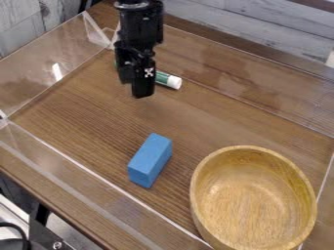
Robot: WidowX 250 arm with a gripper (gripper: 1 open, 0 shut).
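Note:
My black gripper (139, 78) hangs at the upper middle over the wooden table, its fingers open. Just to its right a small white and green cylinder (167, 79) lies on the table, partly behind the gripper. A blue block (150, 159) lies in the lower middle, apart from the gripper. An empty tan round wooden bowl (253, 150) sits at the lower right.
The wooden table (78, 127) is clear at the left and upper right. Clear panels run along the left edge, and a pale wall stands behind the table.

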